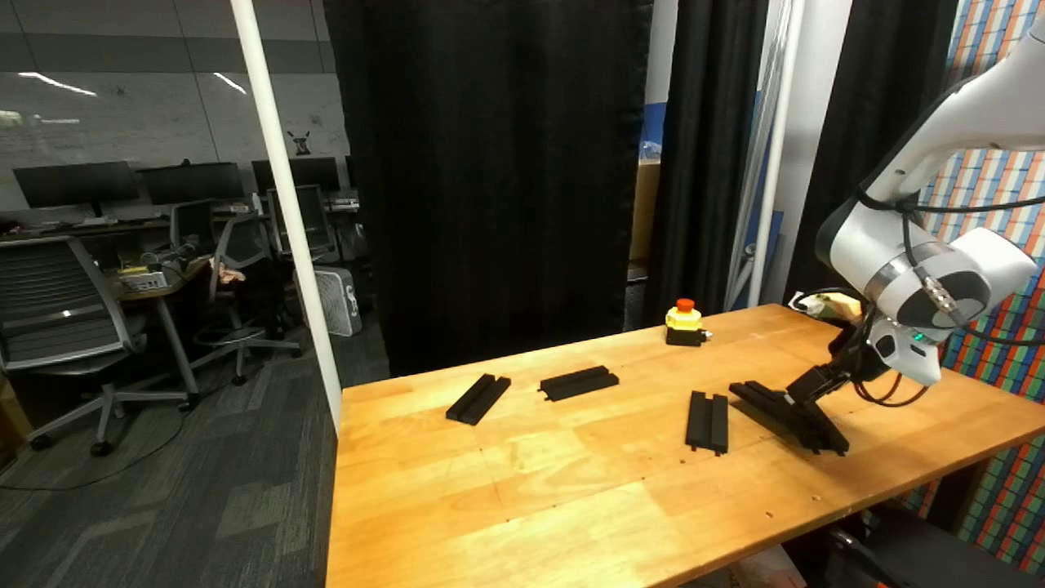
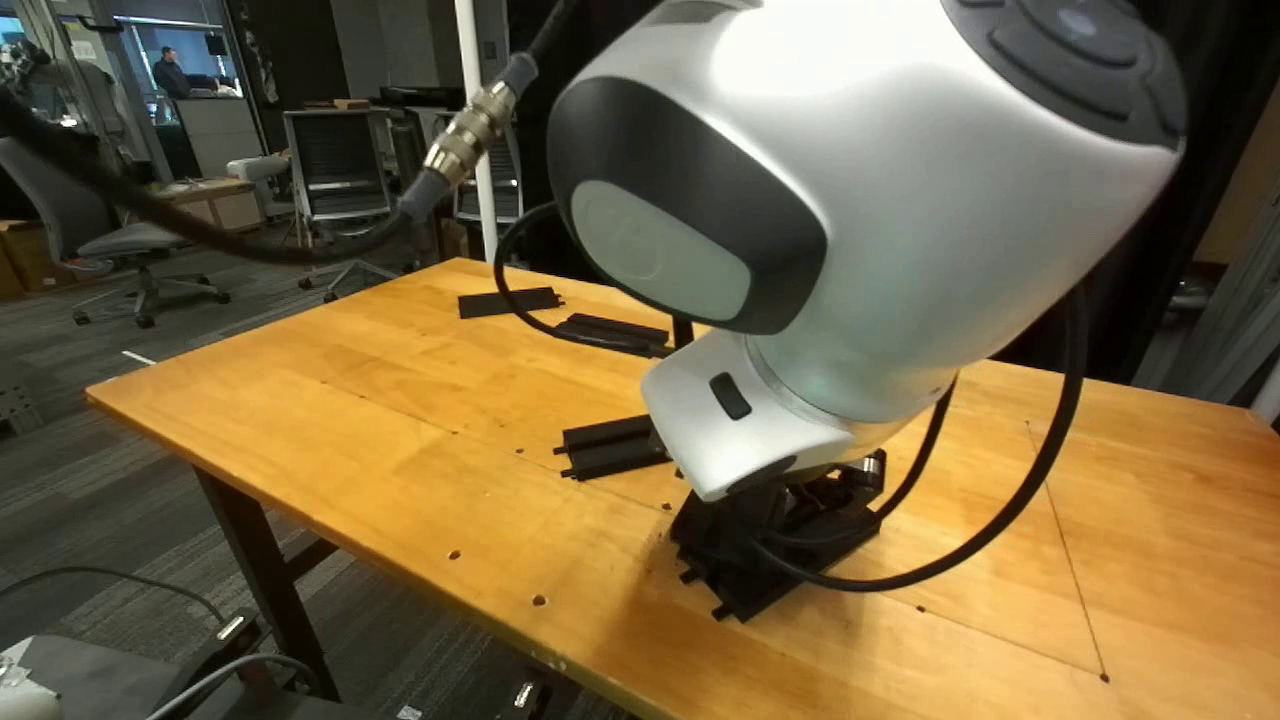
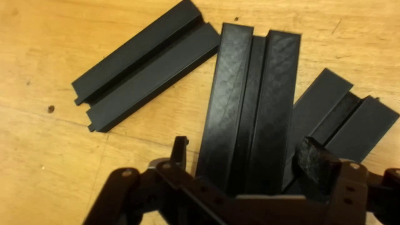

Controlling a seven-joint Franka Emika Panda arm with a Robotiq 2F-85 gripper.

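Note:
A black grooved track piece (image 3: pixel 258 93) lies between the spread fingers of my gripper in the wrist view. Gaps show between this piece and both fingers. It overlaps another black track piece (image 3: pixel 345 120) at the right, crossing it at an angle. To the left, a third black piece (image 3: pixel 146 71) with small end pegs rests flat on the table. From the first exterior view, the gripper (image 1: pixel 805 390) is low over the overlapped pieces (image 1: pixel 786 412); the arm hides much of them in the second exterior view.
Two more black track pieces, one at left (image 1: pixel 478 400) and one farther right (image 1: pixel 579 383), lie apart on the wooden table (image 1: pixel 470 510). A yellow-and-red button box (image 1: pixel 685 322) stands at the back edge. The table's front left is clear.

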